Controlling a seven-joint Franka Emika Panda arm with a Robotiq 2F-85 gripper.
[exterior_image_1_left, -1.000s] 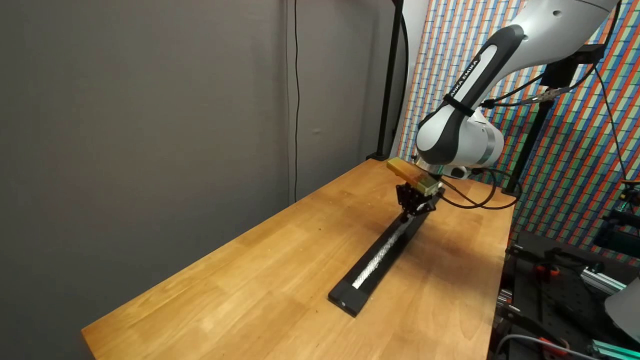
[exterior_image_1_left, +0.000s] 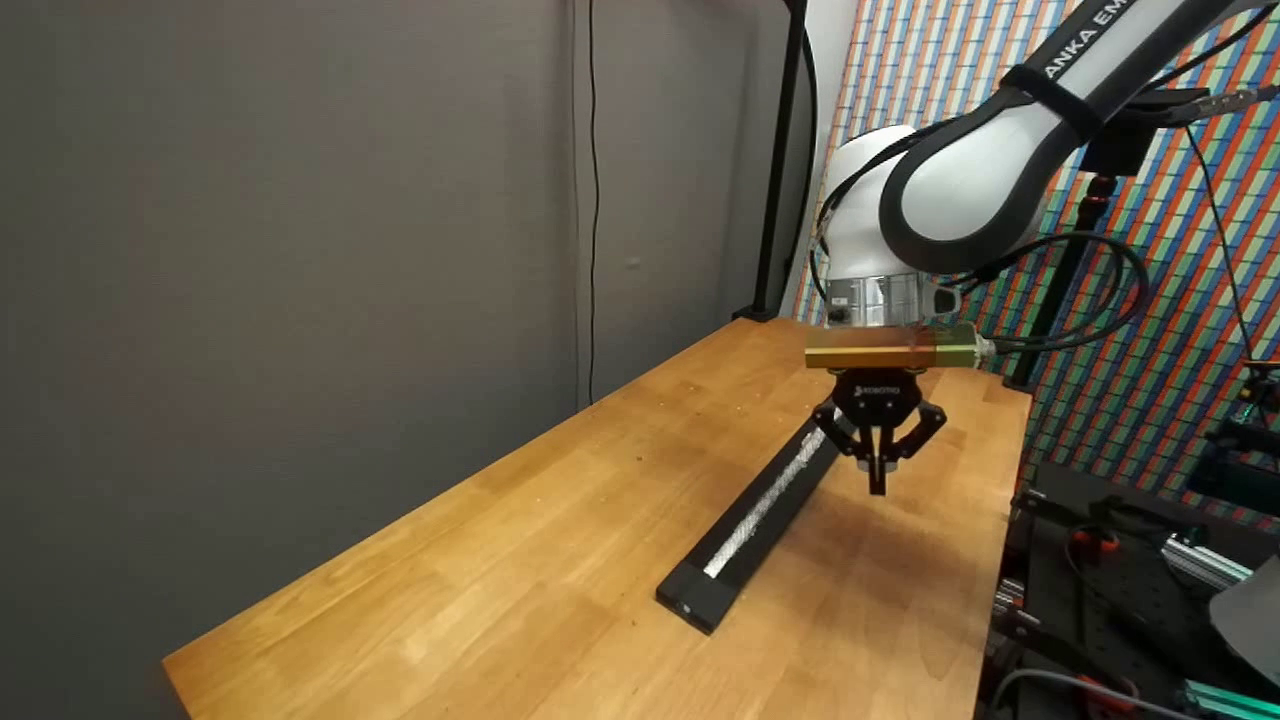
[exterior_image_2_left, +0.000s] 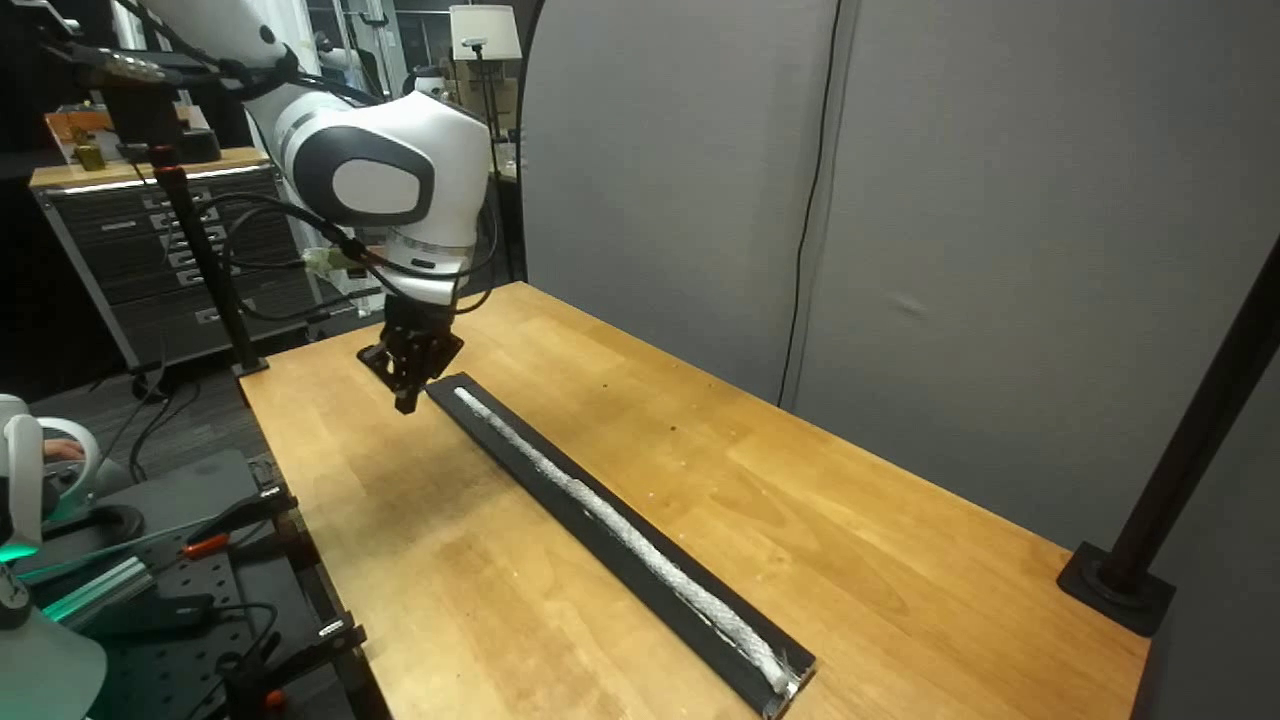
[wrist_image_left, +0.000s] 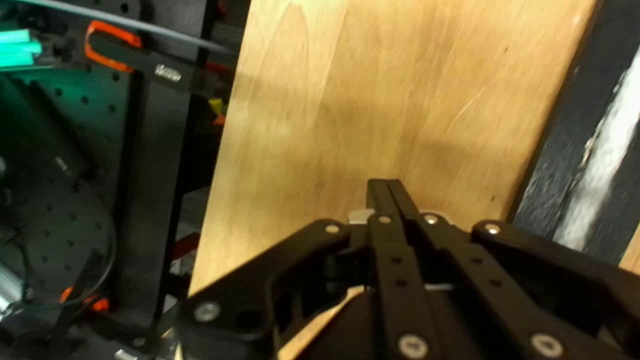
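Observation:
A long black bar (exterior_image_2_left: 540, 480) lies flat on the wooden table (exterior_image_2_left: 936, 576), and a white, rope-like strip (exterior_image_2_left: 624, 528) runs lengthwise along its middle. My gripper (exterior_image_1_left: 877, 490) hangs above the table beside the bar's far part, on the side toward the tool rack. In the wrist view the gripper has its two fingers pressed together, with nothing showing between them. There the black bar (wrist_image_left: 555, 168) and its white strip (wrist_image_left: 606, 156) cross the right side, clear of the fingers.
Beyond the table's edge stands a black rack (exterior_image_1_left: 1116, 600) with tools and clamps. A dark post (exterior_image_2_left: 1140, 516) rises from the table's corner. Grey panels (exterior_image_1_left: 360, 240) line the other side. Much of the tabletop is bare.
One second ago the gripper was tilted low over the strip. Now it points straight down, higher and off to the bar's side. The bar and strip look unmoved.

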